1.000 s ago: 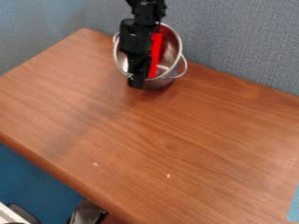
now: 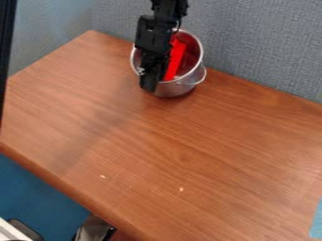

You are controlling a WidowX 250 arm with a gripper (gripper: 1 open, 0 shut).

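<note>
A steel pot [image 2: 189, 83] with a side handle stands at the back of the wooden table [image 2: 164, 160], with a red object [image 2: 176, 58] inside it. My black gripper [image 2: 147, 77] reaches down over the pot's left side, its tip at the rim and in front of part of the pot. It looks shut, but what is between its fingers is hidden by the dark body of the gripper.
The table's front and right are clear. A grey fabric partition [image 2: 265, 47] runs close behind the pot. The table's left edge drops to a blue floor.
Compared with about a second ago, the pot and gripper have shifted slightly to the right, and the red object sits a little differently in view.
</note>
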